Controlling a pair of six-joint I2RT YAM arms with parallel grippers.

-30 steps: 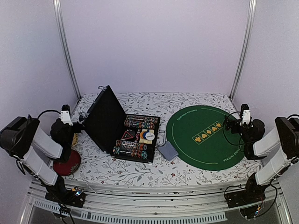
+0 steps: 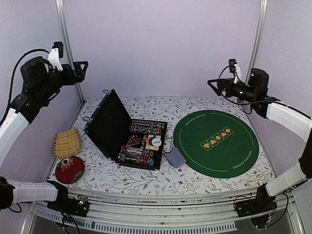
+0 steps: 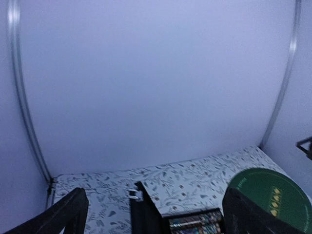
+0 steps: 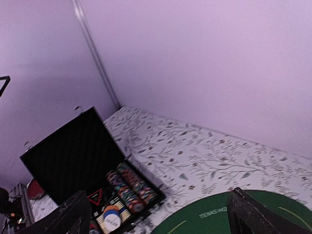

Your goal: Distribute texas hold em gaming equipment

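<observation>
An open black case (image 2: 107,124) lies left of centre, holding rows of poker chips (image 2: 136,152), a dealer button (image 2: 156,142) and card decks. Right of it is the green poker mat (image 2: 214,156), with a grey-blue square item (image 2: 175,158) between them. My left gripper (image 2: 73,70) is raised high at the left, open and empty. My right gripper (image 2: 217,85) is raised above the mat's back part, also open and empty. In the right wrist view the case (image 4: 73,151) sits low at the left.
A woven basket (image 2: 67,143) and a red round item (image 2: 69,169) lie at the left edge. The table's back strip and front strip are mostly clear. Walls close the sides and back.
Both arms have risen from low at the sides to high above the table, the right one also moving inward. The case and the objects on the table have not moved.
</observation>
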